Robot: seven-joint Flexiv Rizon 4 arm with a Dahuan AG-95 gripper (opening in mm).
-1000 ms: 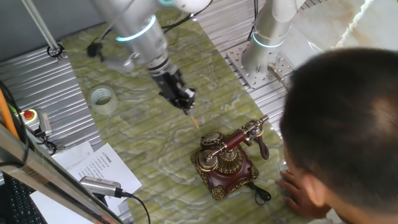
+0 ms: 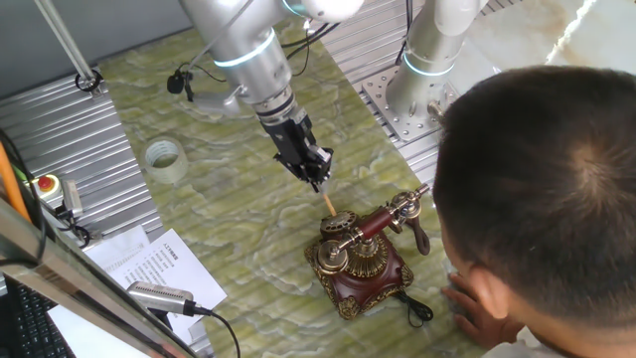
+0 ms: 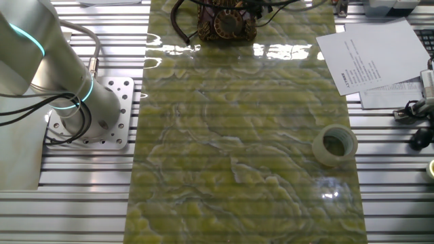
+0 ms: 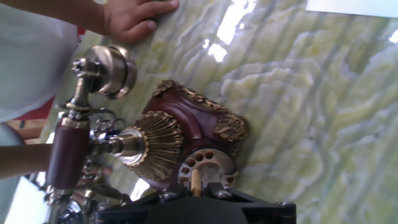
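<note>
An old-style telephone (image 2: 364, 267) in dark red and brass stands on the green marbled mat, its handset (image 2: 376, 221) resting across the top cradle. My gripper (image 2: 320, 183) is shut on a thin wooden stick (image 2: 330, 204) that points down at the phone's dial. In the wrist view the stick (image 4: 196, 182) projects from between the fingers and overlaps the round dial (image 4: 208, 167) with its finger holes. Whether the tip touches the dial, I cannot tell. In the second exterior view the phone (image 3: 227, 22) is cut off at the top edge, and the gripper is out of frame.
A person (image 2: 556, 199) leans in at the right, one hand (image 2: 479, 310) on the mat close to the phone. A tape roll (image 2: 166, 161) lies to the left, and printed papers (image 2: 171, 273) lie at the lower left. The mat's middle is clear in the second exterior view.
Over the last second my gripper and stick have moved right and slightly down in exterior view 1, up to the dial. The phone stays put; the person's head has shifted slightly.
</note>
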